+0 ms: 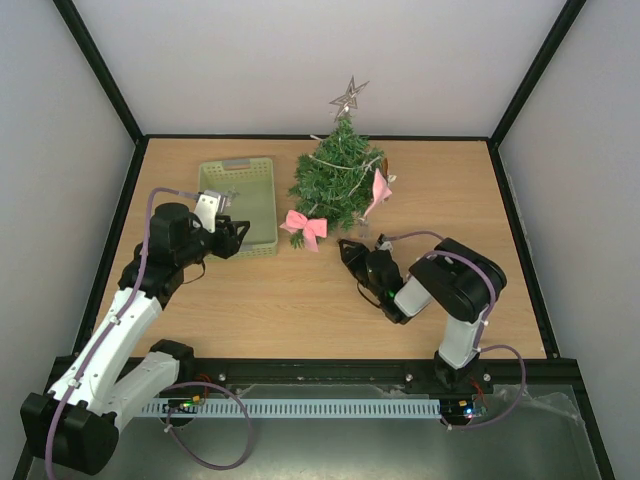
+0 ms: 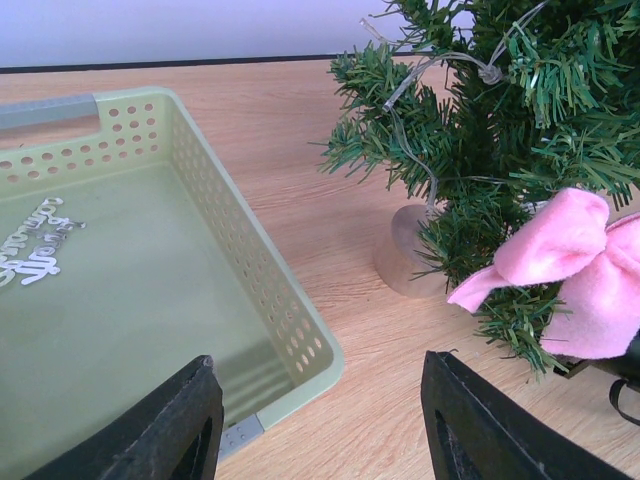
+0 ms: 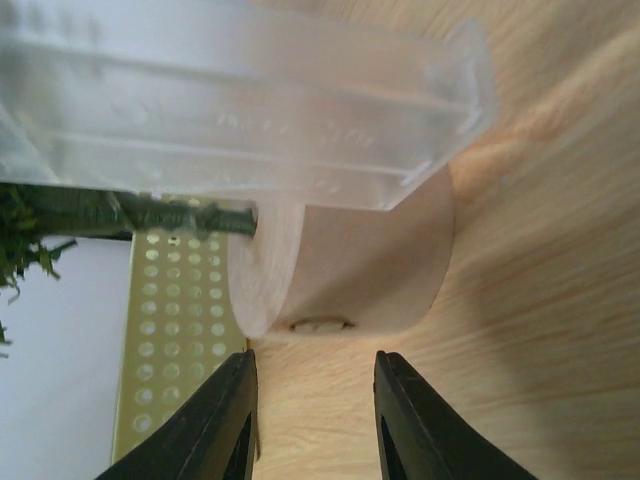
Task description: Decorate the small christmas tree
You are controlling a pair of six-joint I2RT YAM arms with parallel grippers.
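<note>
The small christmas tree (image 1: 335, 175) stands at the back middle, with a silver star (image 1: 348, 100) on top, pink bows (image 1: 305, 225) and a pale string on its branches. My right gripper is low at the tree's cylindrical base (image 3: 360, 260), fingers apart with nothing between them; a clear plastic piece (image 3: 250, 90) looms above. My left gripper hangs open over the near right corner of the green basket (image 1: 238, 250), empty between its fingers. Silver lettering ornaments (image 2: 35, 255) lie in the basket.
Bare table (image 1: 270, 310) lies in front of the basket and tree, and to the right behind the right arm. The dark frame (image 1: 515, 245) and walls bound the workspace.
</note>
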